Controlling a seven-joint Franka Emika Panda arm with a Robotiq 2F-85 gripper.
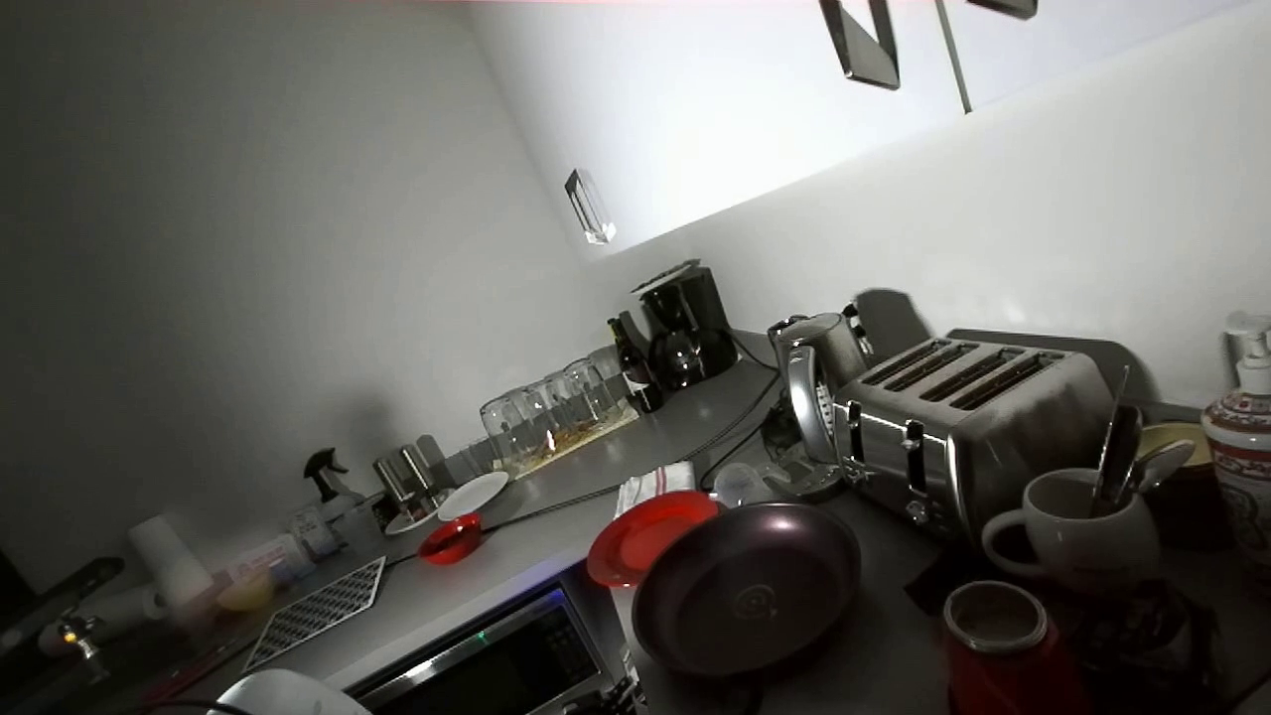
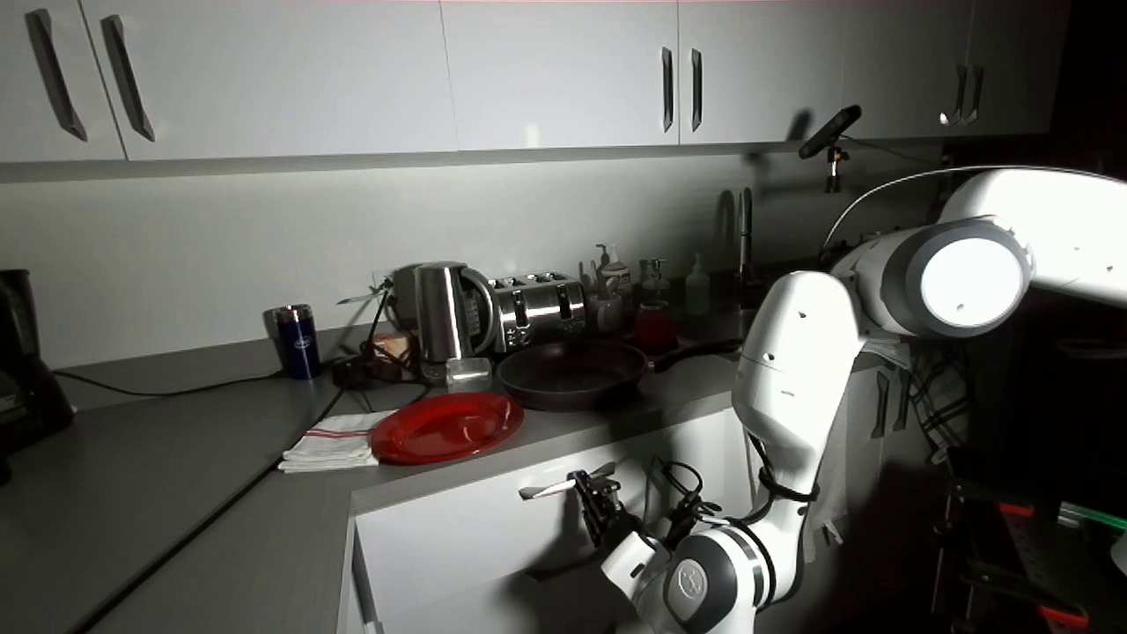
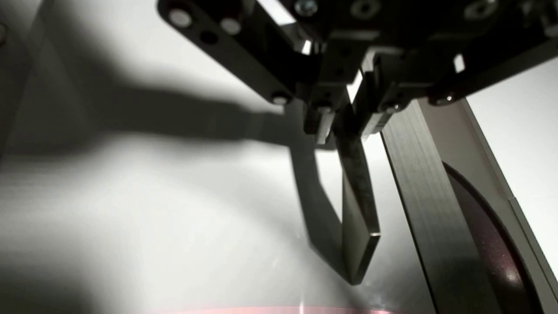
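Below the counter, my gripper [image 2: 587,488] is at the white drawer front [image 2: 475,528]. In the wrist view, my gripper is shut on a dark, angled bar handle [image 3: 359,209]. The handle runs between the fingers and its end sticks out past them, with its shadow on the white front [image 3: 209,225]. In exterior view 1, only a small part of the gripper shows at the bottom edge, and its fingers cannot be made out there.
On the counter above stand a dark frying pan [image 2: 576,372], a red plate [image 2: 449,427], a folded towel [image 2: 333,442], a kettle [image 2: 441,317] and a toaster [image 2: 539,308]. The grey counter edge [image 3: 439,225] runs close beside the gripper. The counter's left part is mostly clear.
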